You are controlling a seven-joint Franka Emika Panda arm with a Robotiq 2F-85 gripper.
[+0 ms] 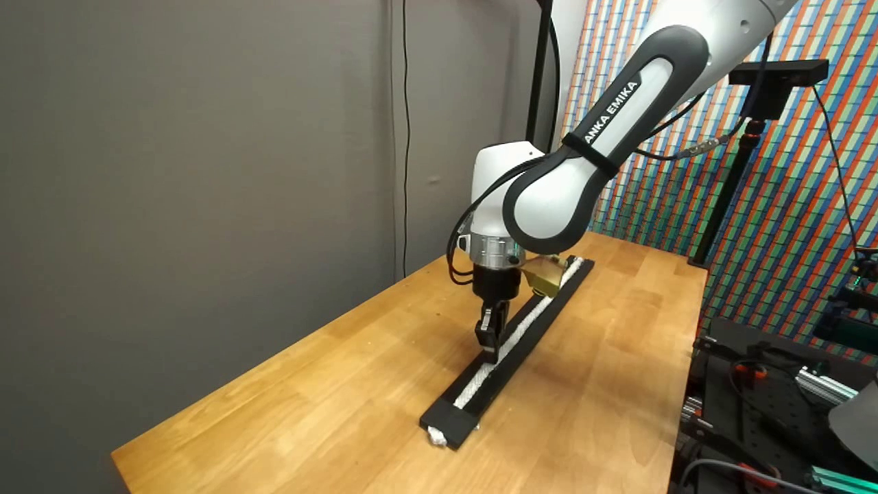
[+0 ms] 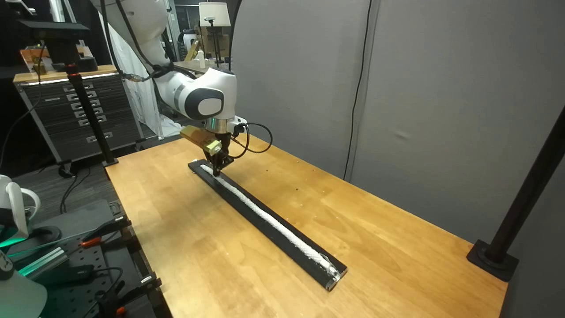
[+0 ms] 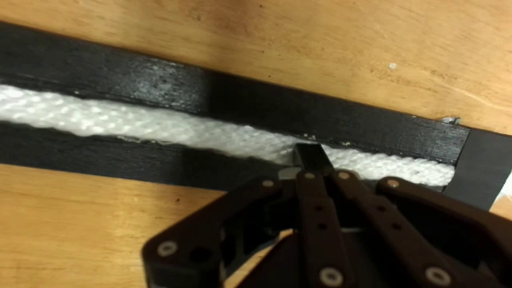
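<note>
A white braided rope [image 3: 168, 129] runs lengthwise along a long black channel [image 3: 269, 103] that lies flat on the wooden table. At one end of it, black tape [image 3: 487, 168] crosses over the rope, and a bit of white rope end [image 1: 436, 436] pokes out past it. My gripper points down with its fingers together, their tips at the rope near the taped end. Nothing shows between them. Whether the tips press on the rope is hard to tell. From the opposite side, the gripper [image 2: 216, 170] appears near the channel's far end.
The table [image 1: 313, 403] is bare on both sides of the channel. A grey wall [image 1: 247, 165] rises along one long side. A black stand [image 2: 495, 251] is on the table at right in exterior view 2. Beyond the other long edge sit tools and a dark pegboard [image 2: 90, 275].
</note>
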